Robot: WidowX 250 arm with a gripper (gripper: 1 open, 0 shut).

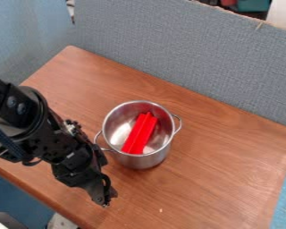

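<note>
A steel pot (155, 154) with wire handles stands on the wooden table, just right of centre in the camera view. Inside it lies a red bar-like object (138, 134), tilted along the pot. My black gripper (100, 192) is low over the table at the lower left, beside the pot and to its left front, with its fingertips pointing down near the tabletop. It appears open, with nothing visible held in it.
The wooden table (217, 179) is clear to the right and behind the pot. A grey padded wall (188, 49) runs along the back. A light blue strip (282, 201) lies at the right edge.
</note>
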